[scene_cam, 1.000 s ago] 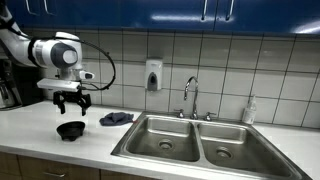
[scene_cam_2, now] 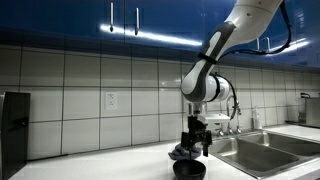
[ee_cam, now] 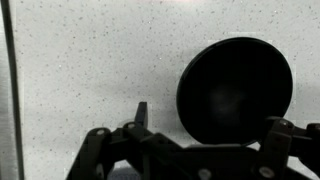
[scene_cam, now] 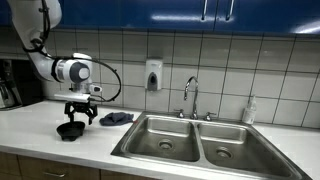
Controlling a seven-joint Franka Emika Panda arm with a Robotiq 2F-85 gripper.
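A black bowl (scene_cam: 70,132) stands on the white counter near its front edge, left of the sink. My gripper (scene_cam: 80,117) is open just above it, pointing down, its fingers spread and nothing visible between them. From the other side, exterior view 2 has the gripper (scene_cam_2: 196,150) slightly above and beside the bowl (scene_cam_2: 188,171). In the wrist view the round dark bowl (ee_cam: 235,88) lies right of centre. One finger (ee_cam: 141,116) shows over bare counter left of the rim, while the other overlaps the bowl's lower right edge.
A dark folded cloth (scene_cam: 116,118) lies behind and right of the bowl. The double sink (scene_cam: 210,143) with its faucet (scene_cam: 193,92) takes up the middle. Bare counter (scene_cam_2: 100,165) extends on the bowl's other side.
My arm has come down and shifted to the right, bringing the gripper close over the bowl. Both bowl and cloth have stayed put.
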